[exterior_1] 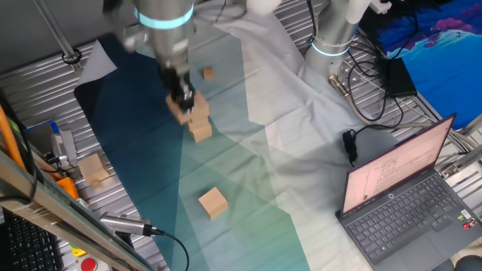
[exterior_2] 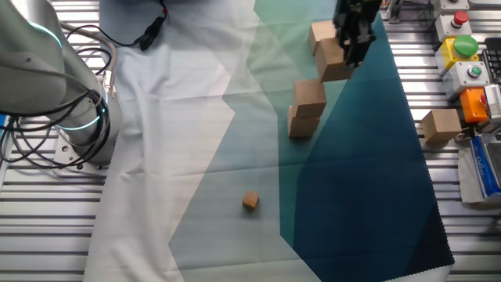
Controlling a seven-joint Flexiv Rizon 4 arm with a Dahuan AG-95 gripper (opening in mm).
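Observation:
Blurred in exterior view 1, my dark gripper [exterior_1: 183, 104] is shut on a wooden block. The same held block [exterior_2: 335, 61] hangs at the gripper [exterior_2: 354, 45] in exterior view 2. Close by stands a stack of two wooden blocks, with an upper block [exterior_2: 309, 97] on a lower block [exterior_2: 302, 125]. Seen from exterior view 1, the held block overlaps the stack's top, so contact is hard to judge; the lower block [exterior_1: 201, 132] shows clearly. A separate block [exterior_1: 214, 203] lies on the cloth, partly behind the held one in exterior view 2.
A small wooden cube [exterior_1: 208, 74] sits alone on the cloth. Beyond the cloth's edge lies another block [exterior_2: 441, 125], near the push buttons [exterior_2: 465, 47]. An open laptop [exterior_1: 407, 203] stands at one side. Much of the cloth [exterior_2: 360, 196] is bare.

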